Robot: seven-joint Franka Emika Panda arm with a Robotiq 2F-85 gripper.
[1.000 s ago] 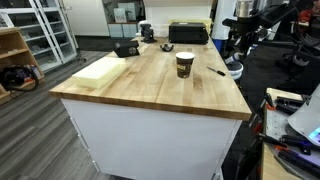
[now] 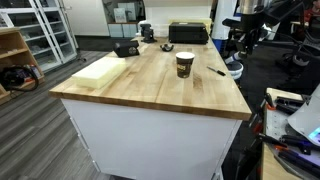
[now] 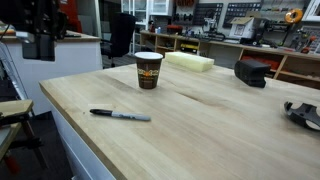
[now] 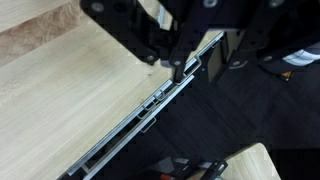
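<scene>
My gripper (image 2: 238, 46) hangs in the air off the right edge of the wooden tabletop, clear of every object on it. In exterior view 2 the dark gripper (image 3: 42, 40) is partly cut off at the upper left. The wrist view has its dark fingers (image 4: 179, 72) over the table's edge and the dark floor; they stand open, holding nothing. A brown paper cup (image 2: 184, 64) stands upright on the table. Closer to the edge lies a dark marker (image 3: 120, 115) with a light label, on its side and apart from the cup.
A pale yellow block (image 2: 100, 72) lies at the table's left side. Farther back are a black box (image 2: 126, 48) and a small black object (image 2: 167, 47). Bare wood surrounds the cup and marker. The robot's side table (image 2: 278, 165) is at lower right.
The arm has shifted slightly up and to the right at the table's edge. The cup, marker and other tabletop objects have not moved.
</scene>
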